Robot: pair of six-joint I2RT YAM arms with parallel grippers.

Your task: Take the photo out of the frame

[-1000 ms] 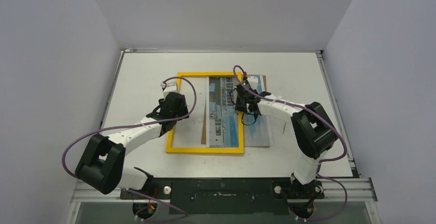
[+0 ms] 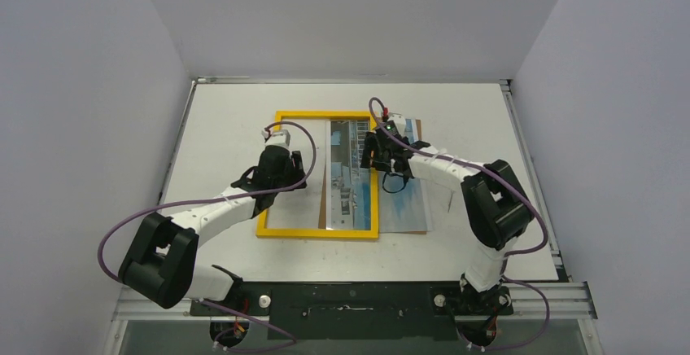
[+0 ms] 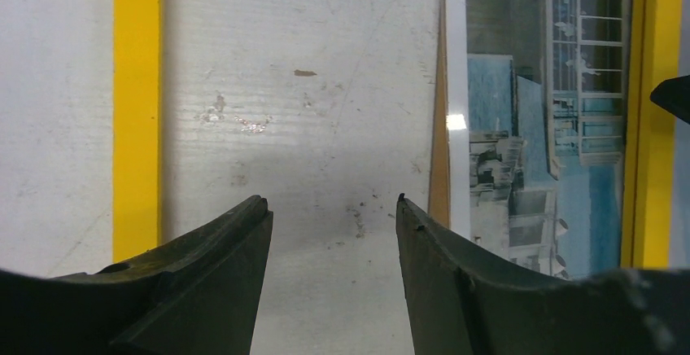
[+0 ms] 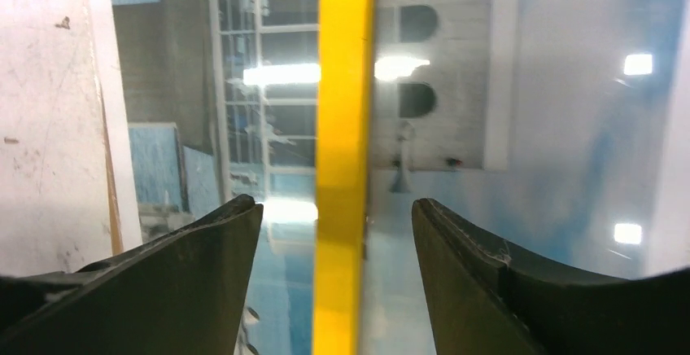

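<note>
The yellow frame [image 2: 317, 234] lies flat on the white table, its right bar crossing over the photo [image 2: 350, 184]. The photo's left part, with buildings and blue areas, shows inside the frame. To the right of that bar its paler, glossy part [image 2: 407, 212] sticks out. Over the right bar [image 4: 340, 127], my right gripper is open, a finger to each side of the bar and a gap around it. My left gripper is open above bare table inside the frame, between the left bar [image 3: 137, 111] and the photo's white edge.
A brown backing [image 3: 440, 127] shows along the photo's left edge. Bare table [image 2: 468, 119] extends to the right and far side, and also left of the frame. Glare spots lie on the photo's shiny surface.
Over the last second the frame has shifted left and slightly away, while the photo stayed put. My left gripper has moved a little right; my right gripper went a little left.
</note>
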